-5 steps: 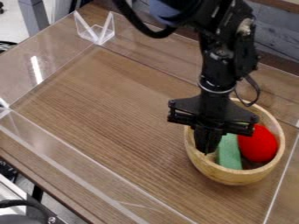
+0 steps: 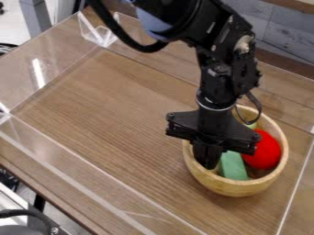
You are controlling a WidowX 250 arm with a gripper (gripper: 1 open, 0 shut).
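My black gripper [image 2: 208, 147] hangs over the left side of a light wooden bowl [image 2: 233, 184] at the right, its fingers reaching down inside the rim. The fingertips are dark and partly hidden, so what lies between them cannot be seen. A red rounded object [image 2: 263, 152] sits in the bowl's right part, with a green block [image 2: 233, 167] beside it, partly covered by the gripper.
The wooden table [image 2: 98, 138] is mostly clear to the left of the bowl. A clear plastic shape [image 2: 98, 27] stands at the back left. A wooden wall runs along the back right.
The gripper has shifted slightly left and lower at the bowl. The bowl and its contents appear slightly further left.
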